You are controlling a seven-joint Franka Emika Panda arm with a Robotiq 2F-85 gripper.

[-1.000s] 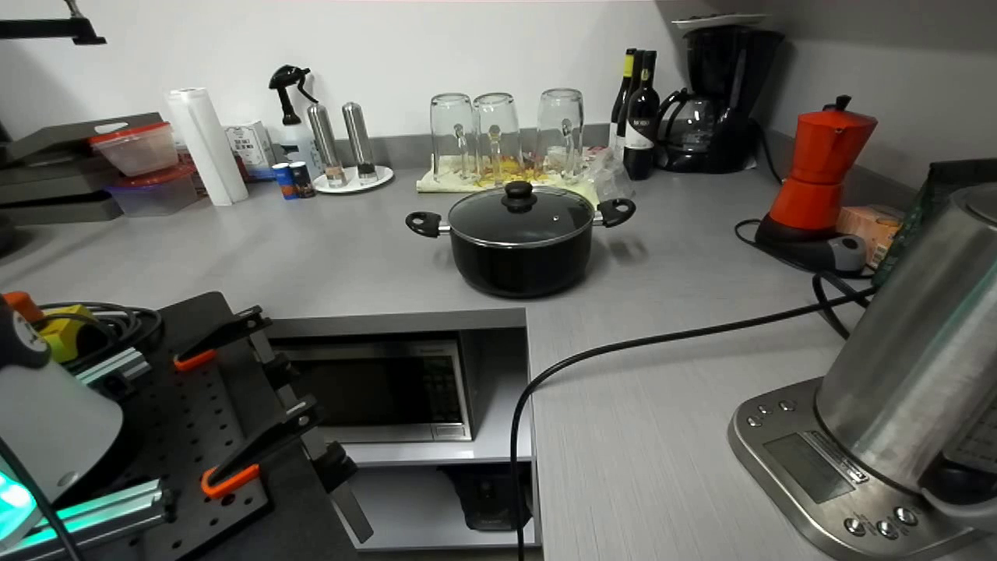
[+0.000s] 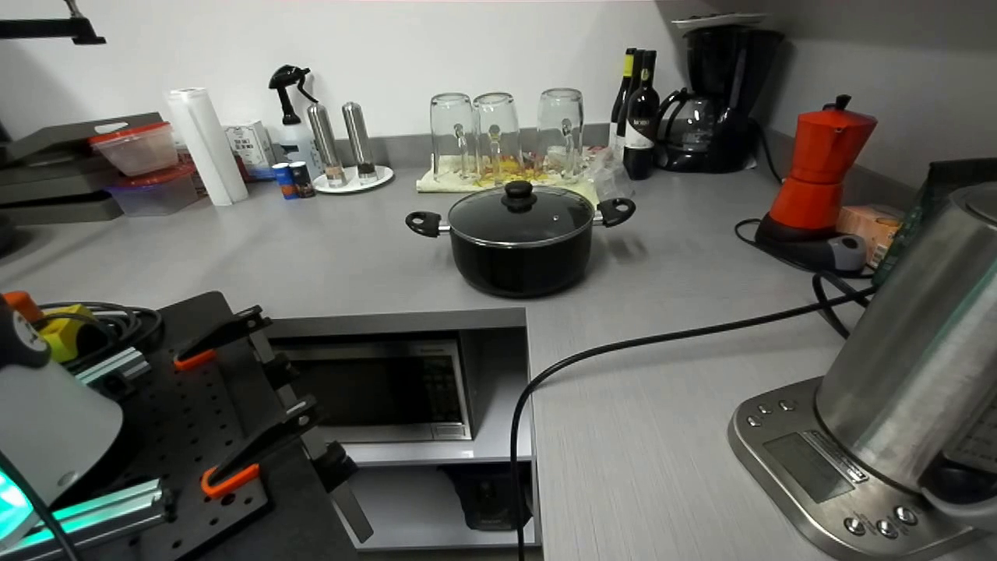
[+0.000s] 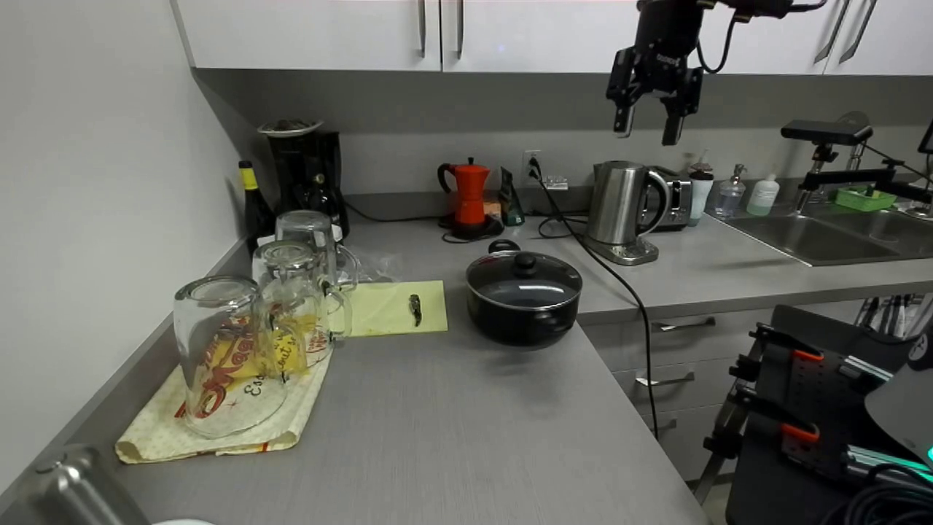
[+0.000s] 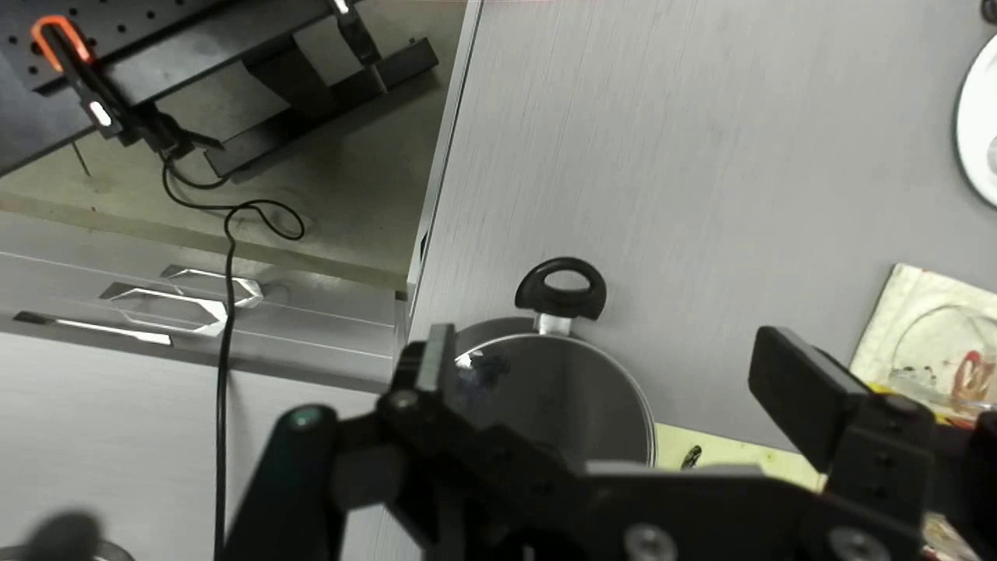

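A black pot with a glass lid (image 2: 520, 245) stands on the grey counter near the inner corner, a black knob on top and a handle on each side. Exterior view 2 has my gripper (image 3: 648, 131) high above the counter, well clear of the pot (image 3: 522, 306), with its fingers spread. It is open and nothing shows between the fingers. From the wrist, the pot's lid (image 4: 561, 393) lies below, partly covered by my left finger. One pot handle (image 4: 561, 290) shows in full; the knob is hidden behind the gripper.
Upturned glass mugs (image 3: 221, 350) stand on a cloth by the wall, beside a yellow sheet (image 3: 385, 308). A red moka pot (image 2: 822, 168) and steel kettle (image 2: 921, 346) stand to the right. A black cable (image 2: 654, 336) crosses the counter. Counter left of the pot is clear.
In exterior view 1 the dark cable by the arm's base at lower left has shifted slightly. The pot and the counter items have not moved.
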